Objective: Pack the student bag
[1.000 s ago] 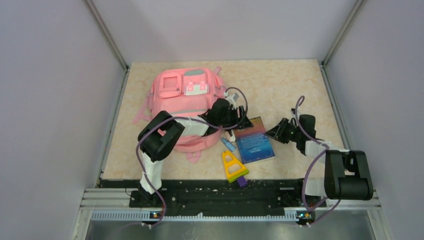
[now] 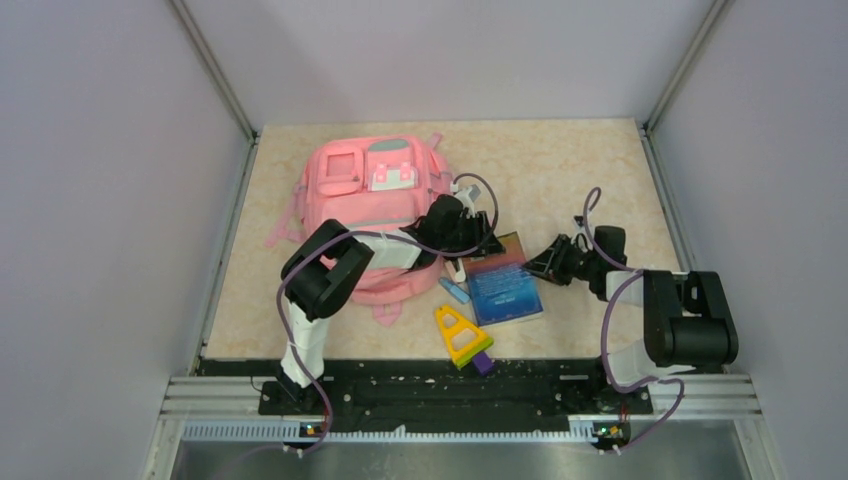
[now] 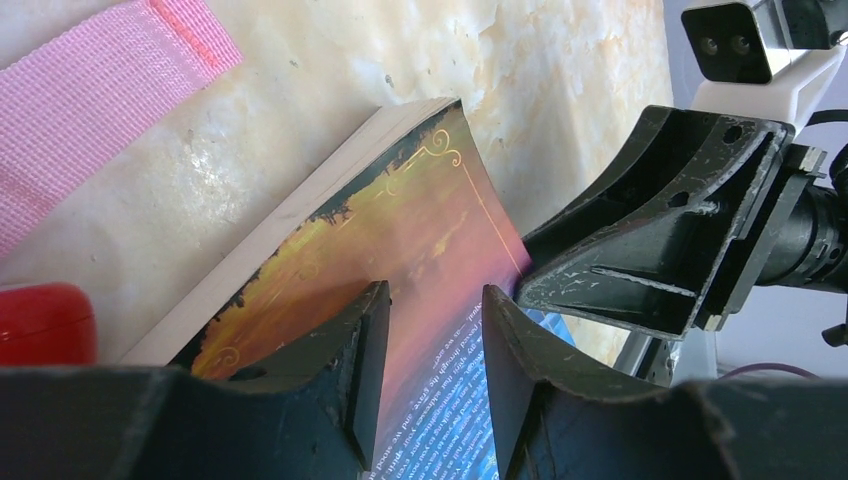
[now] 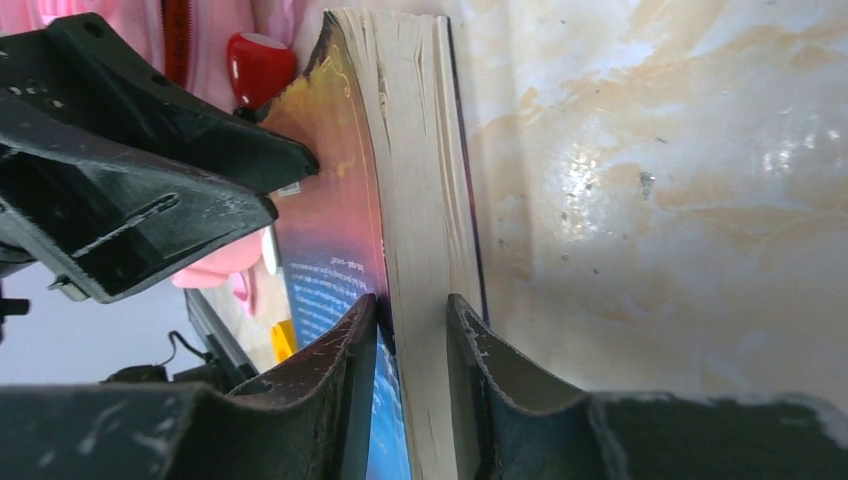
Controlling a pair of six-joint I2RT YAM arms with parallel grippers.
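Observation:
The book (image 2: 503,290), with an orange and blue cover, lies on the table right of the pink backpack (image 2: 365,205). My left gripper is over the book's orange upper part, fingertips down at the cover. Its fingers stand a little apart with only cover showing between them; whether they pinch anything is hidden. At the right long side of the book is my right gripper, partly open. One finger lies over the cover and the other by the page edge (image 4: 415,150), which shows between them.
A yellow tool (image 2: 463,335) with a purple end lies at the table's front edge. Beside the book's left side are a blue item (image 2: 454,290) and a small white item (image 2: 455,270). Bare table is free behind the book and at far right.
The right gripper has come left to the book's side. The left arm has hardly moved.

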